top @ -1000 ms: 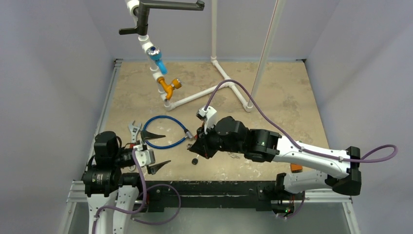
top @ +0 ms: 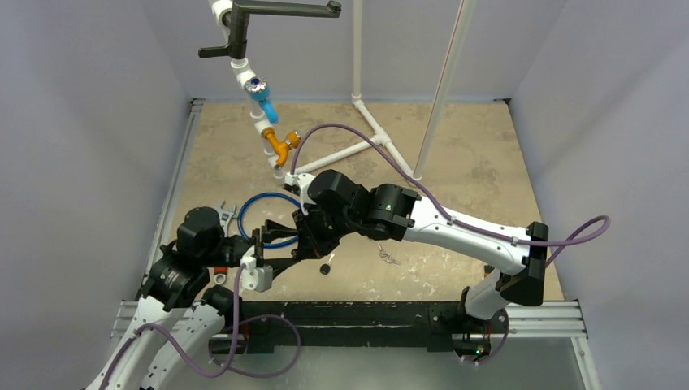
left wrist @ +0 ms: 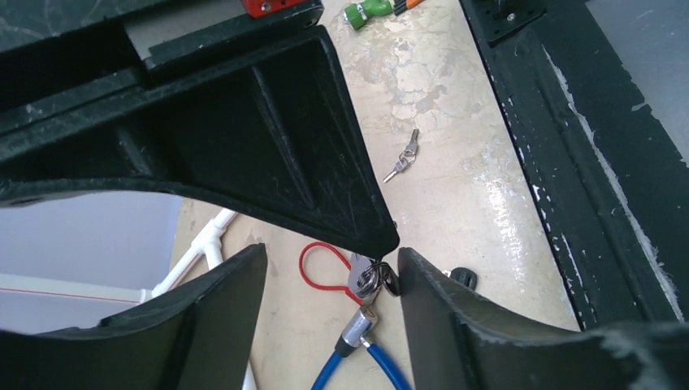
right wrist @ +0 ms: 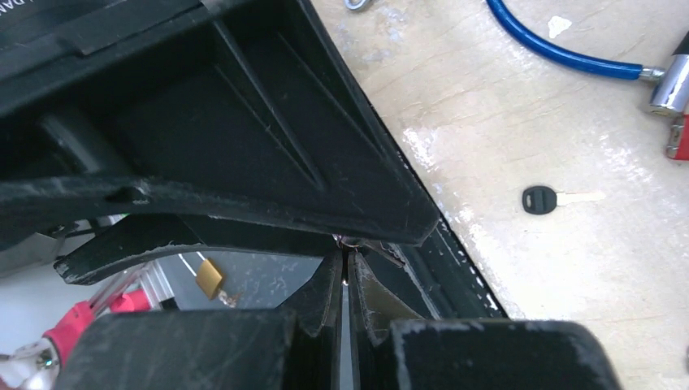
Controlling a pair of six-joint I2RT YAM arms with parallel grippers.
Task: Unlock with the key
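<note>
Small keys on a ring (left wrist: pixel 370 279) show at the fingertip of my right gripper, which is shut on them; its grip is partly hidden. My left gripper is partly open, its two fingers on either side of the keys with visible gaps. In the right wrist view, a large left finger (right wrist: pixel 366 191) crosses in front and partly covers the keys. The blue cable lock (left wrist: pixel 357 327) lies on the board below, its silver barrel showing. In the top view the grippers meet left of centre, hiding the contact.
A black-headed key (right wrist: pixel 539 200) lies loose on the board, and another bunch of keys (top: pixel 388 256) rests to the right. An adjustable wrench (top: pixel 224 218) lies at the left. White pipes (top: pixel 341 154) with taps stand at the back. The board's right half is largely clear.
My right gripper has moved left and my left gripper has moved right; they now meet. The left fingers have come closer together. The cable's silver end has become covered by the right arm.
</note>
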